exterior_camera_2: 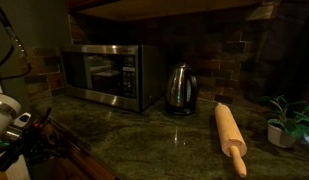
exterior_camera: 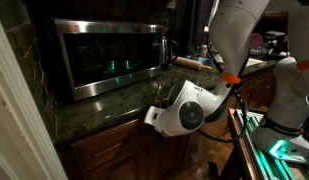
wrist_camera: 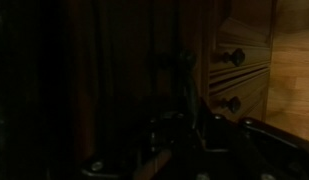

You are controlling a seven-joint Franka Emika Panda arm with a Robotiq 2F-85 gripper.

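Note:
The white arm's wrist [exterior_camera: 191, 113] is in front of the dark wooden cabinets, just below the counter edge. In exterior view 2 my gripper [exterior_camera_2: 32, 140] shows at the far left as a dark shape by the counter's front. Wrist view is very dark: the gripper's dark parts fill the bottom, and I cannot make out whether anything is between its fingers. Two round cabinet knobs, an upper knob [wrist_camera: 237, 57] and a lower knob [wrist_camera: 233, 104], show on the wooden fronts to the right, apart from the visible gripper parts.
On the dark stone counter [exterior_camera_2: 154, 140] stand a microwave [exterior_camera_2: 112, 75], a shiny steel kettle [exterior_camera_2: 181, 90], a wooden rolling pin [exterior_camera_2: 228, 135] and a potted plant [exterior_camera_2: 286, 125]. Wooden floor [wrist_camera: 294, 90] lies right in the wrist view. Open counter lies before the microwave.

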